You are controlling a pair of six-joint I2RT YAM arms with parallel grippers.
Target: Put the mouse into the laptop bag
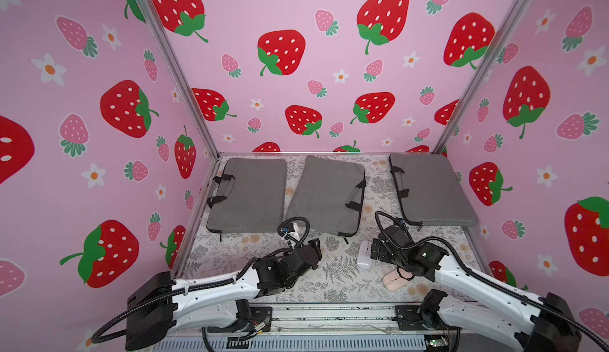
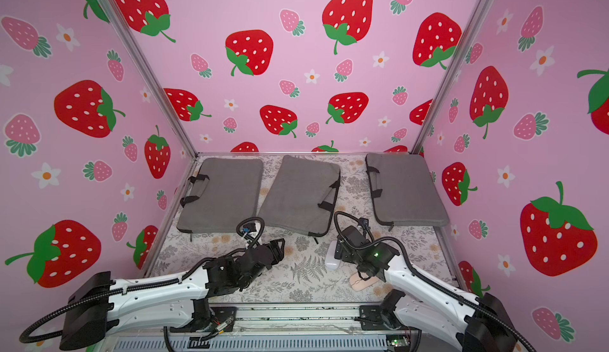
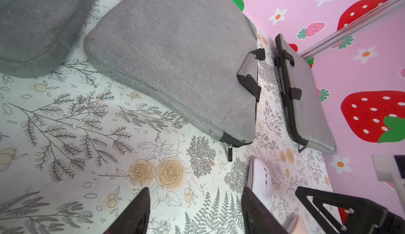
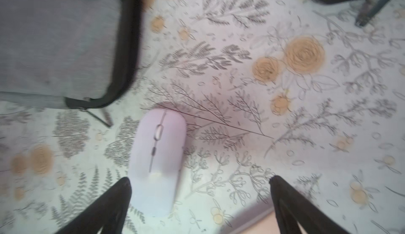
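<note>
A lavender mouse (image 4: 155, 158) lies on the patterned table, below my right gripper, which is open and empty, with the mouse inside its left finger's side in the right wrist view. A pink mouse (image 1: 394, 283) lies nearer the front right. My left gripper hangs open and empty left of the lavender mouse. Three grey laptop bags lie along the back: left bag (image 1: 247, 193), middle bag (image 1: 324, 190) and right bag (image 1: 431, 190), each with dark straps.
Strawberry-patterned walls enclose the table at the back and sides. The table's front middle (image 1: 336, 276) is bare apart from the mice at its right.
</note>
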